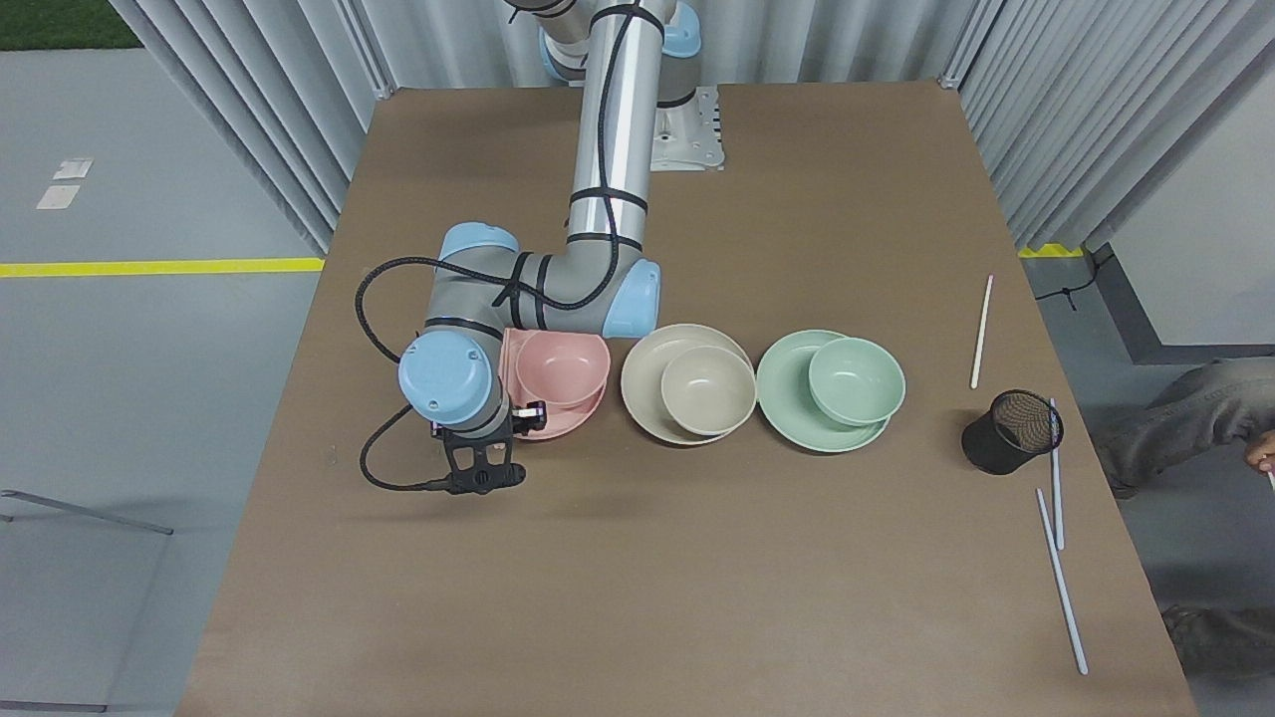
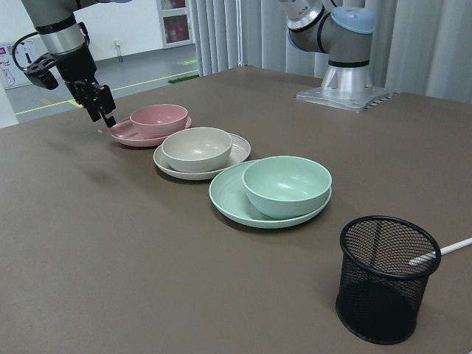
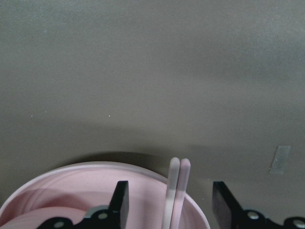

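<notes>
My gripper is open, low at the near side of the pink plate point(image 3: 143, 200). In the wrist view one white and one pink chopstick point(image 3: 180, 193) stand between its separated fingers, lying across the plate's rim with their ends over the table. The pink bowl point(image 2: 158, 118) rests on that plate and is partly cut off in the wrist view. In the front view the arm's wrist hides much of the chopsticks.
A cream bowl point(image 1: 706, 388) on its plate and a green bowl point(image 1: 856, 380) on its plate stand to the right. A mesh cup point(image 1: 1004, 442) and loose sticks point(image 1: 1064, 586) lie at the right edge. The front table area point(image 1: 645, 597) is clear.
</notes>
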